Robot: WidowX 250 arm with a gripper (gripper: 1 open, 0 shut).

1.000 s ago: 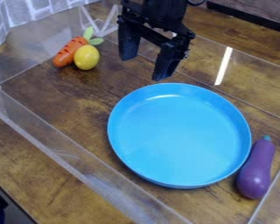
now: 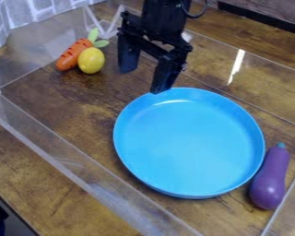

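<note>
My black gripper [image 2: 147, 61] is at the top centre, open, its two fingers pointing down over bare wooden table just behind a large blue plate [image 2: 187, 140]. Nothing shows between its fingers. A yellow lemon-like item [image 2: 92, 61] and an orange carrot [image 2: 73, 53] with a green top lie to the left of the gripper. A purple eggplant [image 2: 271, 180] lies at the lower right, beside the plate.
The wooden table [image 2: 52, 111] has clear room at the left and at the upper right. Clear or pale edging runs along its left and right sides.
The gripper has shifted slightly left and turned a little over the last second. The plate and toy foods have not moved.
</note>
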